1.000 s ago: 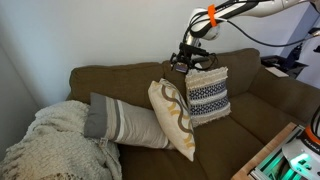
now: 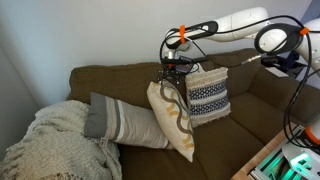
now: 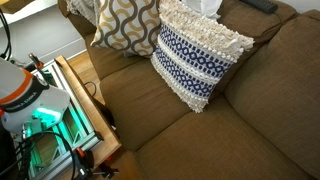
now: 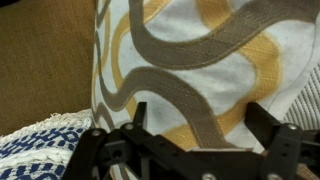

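Note:
My gripper (image 2: 170, 75) hangs at the top edge of a white pillow with a wavy grey and yellow pattern (image 2: 170, 115), which leans on the brown couch. In the wrist view the gripper is open, its dark fingers (image 4: 262, 122) spread apart over the patterned cloth. Whether any cloth lies between the fingertips or they touch it, I cannot tell. Exterior view 2 shows part of the same patterned pillow (image 3: 128, 24), but no gripper. Beside it is a blue and white fringed pillow (image 3: 195, 58).
A grey pillow (image 2: 140, 126) lies left of the patterned one, and a cream knitted blanket (image 2: 62, 150) covers the couch's left end. The couch seat (image 3: 210, 145) is bare at the front. A dark remote-like object (image 3: 262, 5) rests on the backrest.
My gripper has moved left and slightly down, from above the gap between the pillows to the patterned pillow's top edge. The pillows look unmoved.

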